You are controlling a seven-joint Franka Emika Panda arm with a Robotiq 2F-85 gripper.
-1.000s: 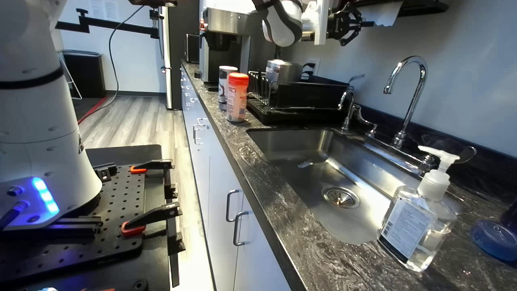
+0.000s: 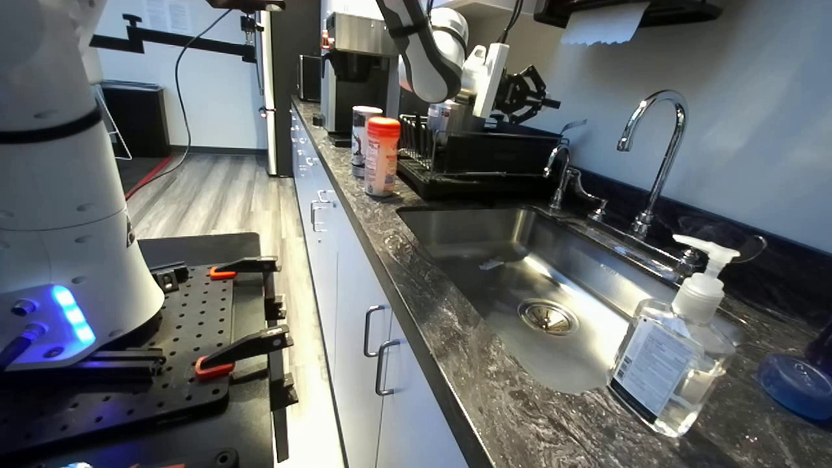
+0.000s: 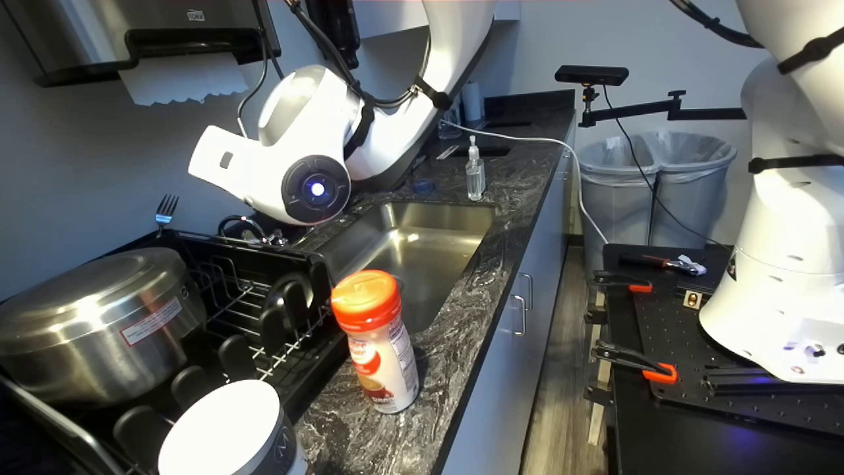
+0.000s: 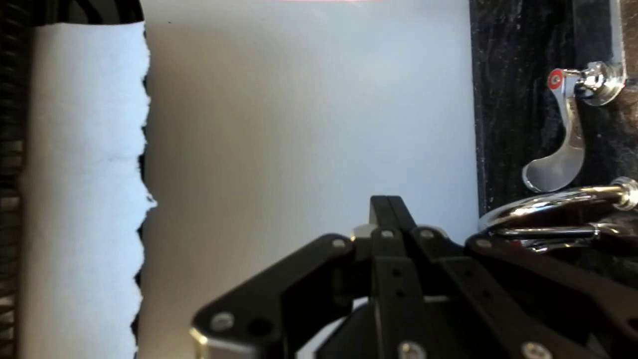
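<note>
In exterior view 1 my gripper (image 2: 552, 103) points toward the wall, above the black dish rack (image 2: 499, 152) and left of the tall faucet (image 2: 678, 129). The wrist view shows my gripper shut, its fingertips together with nothing visible between them. Bare wall (image 4: 287, 131) fills most of that view ahead of the fingers. A torn-edged paper towel (image 4: 83, 179) hangs along its left side, apart from the fingers. From exterior view 2 the arm's white wrist hides the gripper.
A red-capped creamer bottle (image 2: 381, 160) stands at the counter edge beside the rack. The rack holds a metal pot (image 3: 103, 309) and an upright fork (image 3: 165, 210). A clear soap pump bottle (image 2: 675, 351) stands near the sink (image 2: 499, 312). Over the rack hangs a towel dispenser (image 3: 190, 35).
The gripper has moved down and to the left in exterior view 1, from near the hanging paper towel to just above the dish rack. The counter objects stand where they were.
</note>
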